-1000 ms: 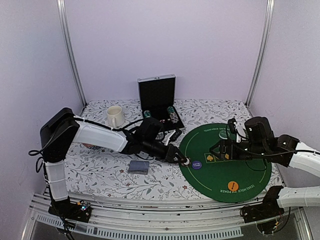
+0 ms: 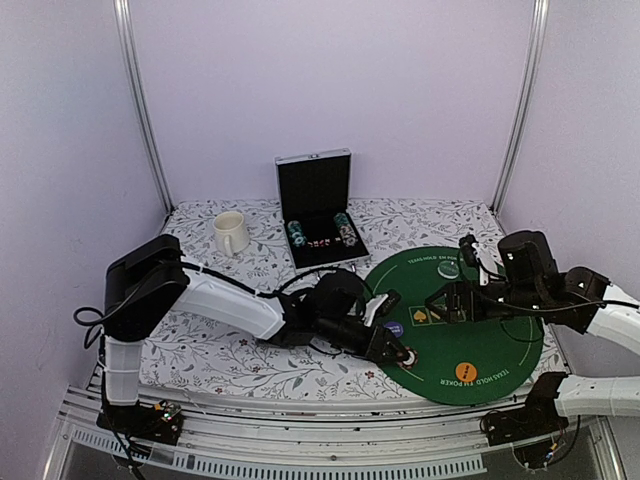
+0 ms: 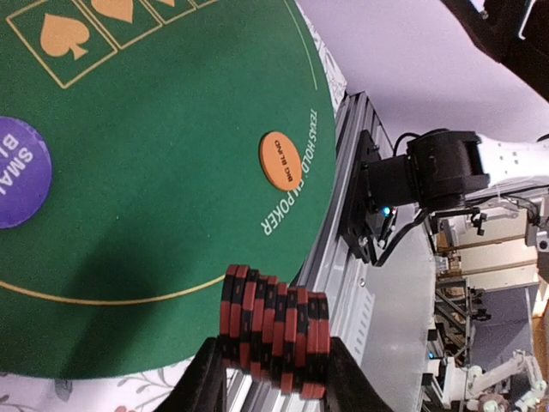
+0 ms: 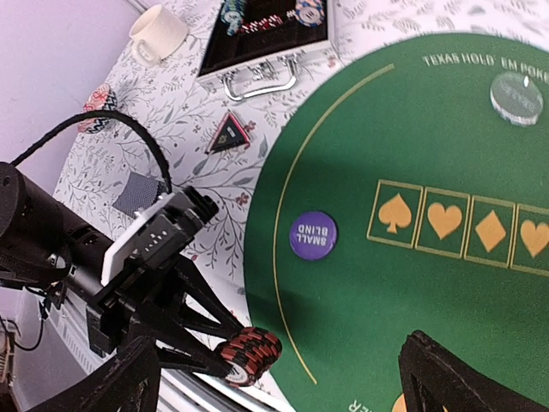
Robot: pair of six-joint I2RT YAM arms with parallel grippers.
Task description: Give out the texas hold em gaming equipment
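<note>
My left gripper is shut on a stack of red and black chips, held over the near-left part of the green poker mat. On the mat lie a purple small blind disc, an orange big blind disc at the near side, printed card squares, and a clear disc at the back. My right gripper is open above the mat's right half, nothing visible between its fingers. The silver chip case stands open at the back with chip stacks inside.
A white mug stands at the back left. A grey block, a small dark triangle and a red patterned item lie left of the mat, partly behind the left arm in the top view. The white walls close in both sides.
My left gripper has moved toward the front and right with the chip stack. The right gripper has shifted a little to the right.
</note>
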